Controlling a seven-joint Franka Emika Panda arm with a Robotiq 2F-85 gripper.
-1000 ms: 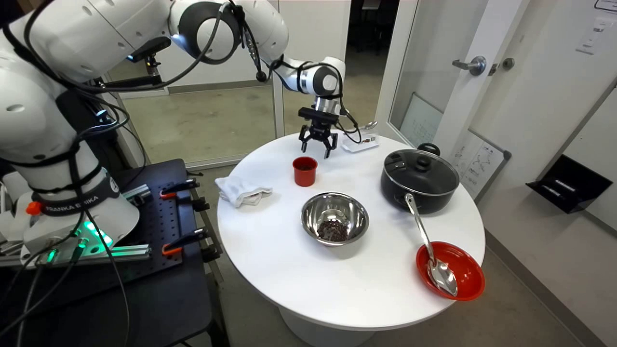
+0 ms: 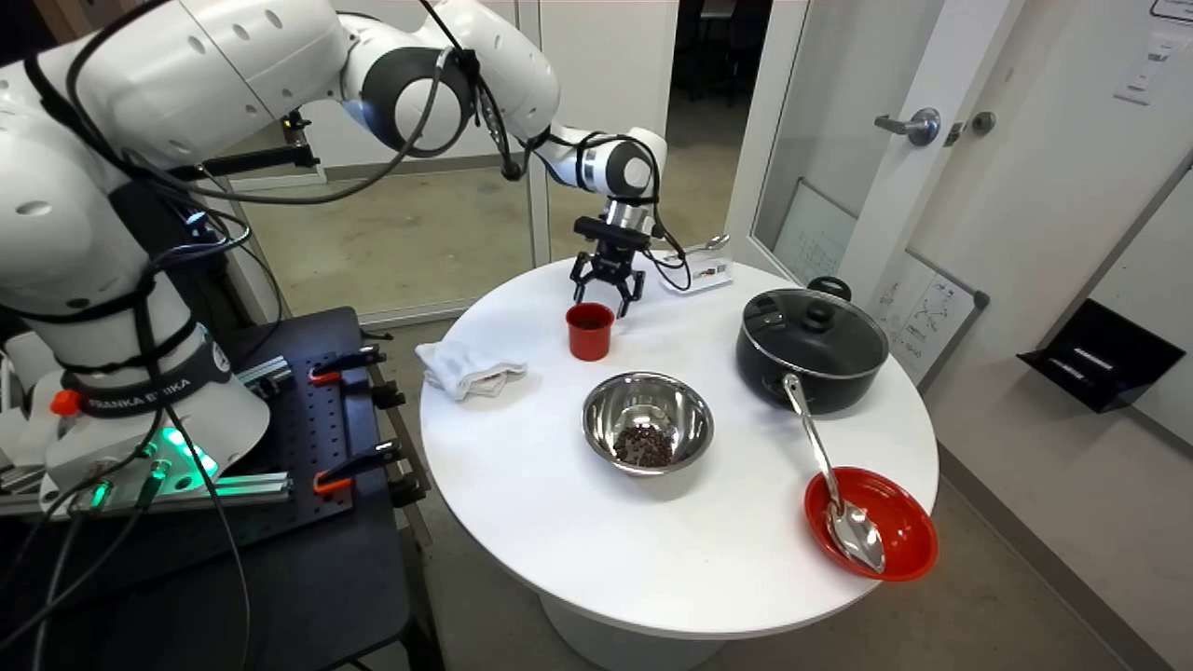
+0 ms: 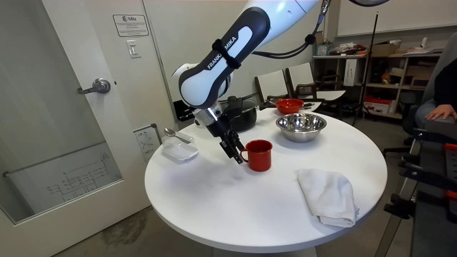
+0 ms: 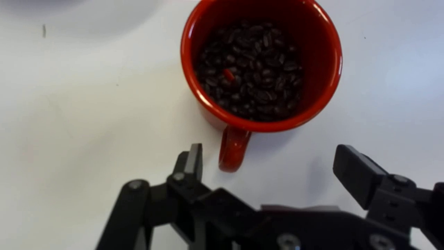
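Note:
A red mug [image 2: 589, 334] stands upright on the table, and dark coffee beans [image 4: 256, 71] lie inside it. Its handle [image 4: 234, 150] points toward my gripper, between the two widely parted fingers but nearer the left one in the wrist view. Nothing is gripped. From the second exterior view, the tilted gripper [image 3: 238, 160] is low beside the mug [image 3: 260, 156] on its handle side; whether a finger touches the handle cannot be told. A steel bowl [image 2: 601, 434] with some beans at its bottom sits at mid-table.
A lidded black pot [image 2: 813, 341] and a red bowl [image 2: 911, 548] with a large spoon stand on the far side from the arm base. Close to the gripper is a clear container [image 3: 180, 150] with a spoon. A white cloth [image 3: 327, 195] lies near the table edge.
My gripper has come down a little and shifted slightly toward the mug, left in the first exterior view. The mug and bowls stay where they were.

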